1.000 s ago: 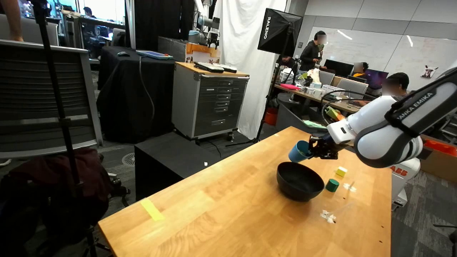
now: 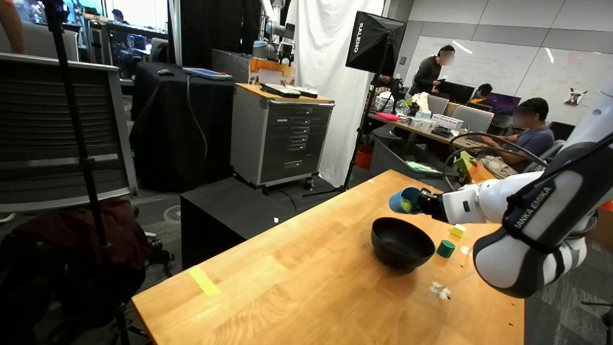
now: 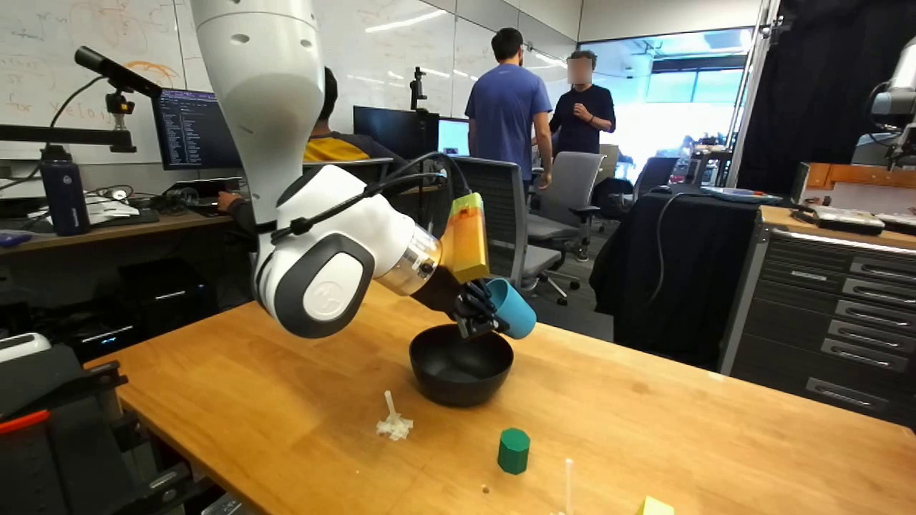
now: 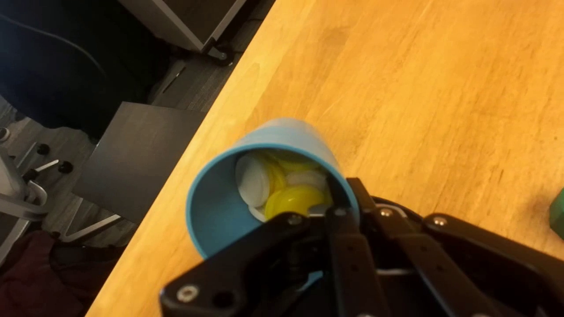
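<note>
A blue cup (image 4: 215, 208) hangs tilted in my gripper, which is shut on its rim and wall. Inside the cup lie several yellow and whitish round pieces (image 4: 296, 200). In exterior view 1 the tilted cup (image 2: 397, 201) is above the table, just behind a black bowl (image 2: 403, 244), its mouth turned partly toward that camera. The bowl (image 3: 461, 369) stands upright, and its visible inside looks empty in exterior view 2. There the cup (image 3: 513, 310) is up and to the right of the bowl, with the gripper (image 3: 487, 313) over the bowl's far rim.
A green block (image 2: 446, 248) and a yellow block (image 2: 458, 230) sit on the wooden table (image 2: 276, 293) near the bowl. White tape scraps with a thin stick (image 3: 395, 425) are stuck to the surface. Much of the table is bare.
The cup has tipped further, its mouth now facing more toward the exterior view 1 camera and its yellow contents showing more. My arm has rolled and its elbow sits lower. The bowl has not moved.
</note>
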